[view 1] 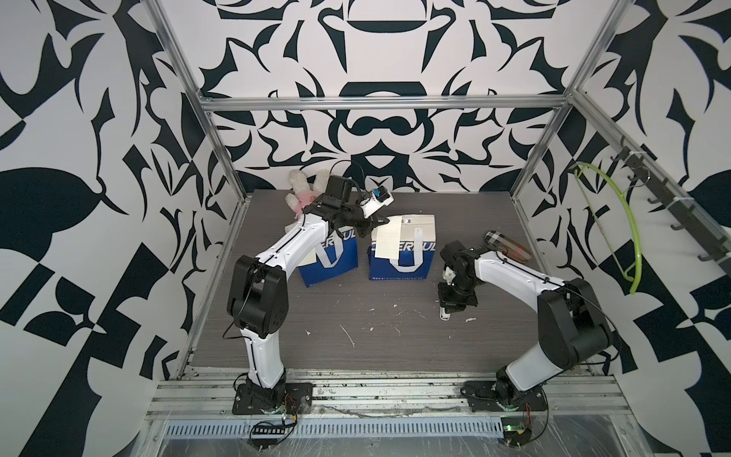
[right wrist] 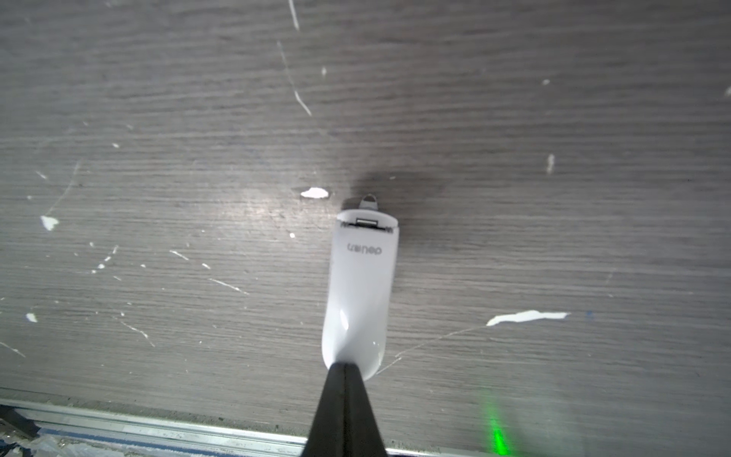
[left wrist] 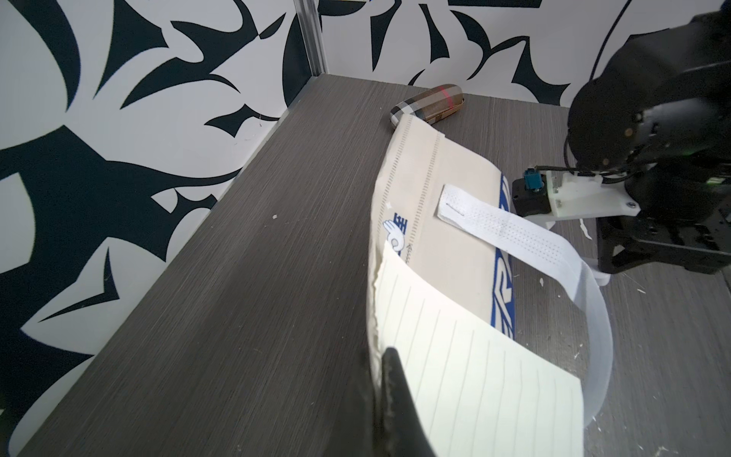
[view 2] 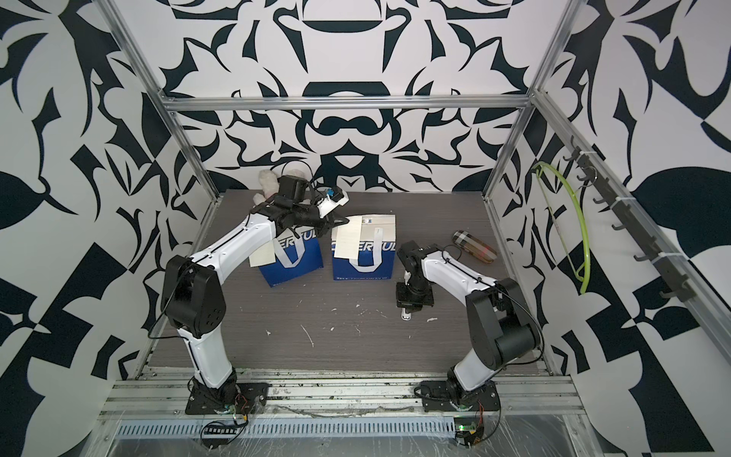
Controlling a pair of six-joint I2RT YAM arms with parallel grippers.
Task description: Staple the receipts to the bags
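Observation:
The white stapler (right wrist: 358,297) lies on the table in the right wrist view. My right gripper is shut with nothing between its fingers; the tips overlap the stapler's rounded near end, which is outside them and tipped slightly. A blue and beige bag (view 1: 401,270) stands mid-table, with a lined receipt (left wrist: 457,358) against its upper face. My left gripper is shut on the receipt and the bag's top edge. A second blue bag (view 1: 331,262) stands to the left, partly behind my left arm, with its own pale receipt (view 2: 262,254).
A plush toy (view 1: 304,186) sits behind the left bag. A brown plaid pouch (view 1: 508,246) lies at the back right. The bag's white handle (left wrist: 525,236) loops outward. The front table (view 1: 342,339) is bare apart from the stapler and small scratches.

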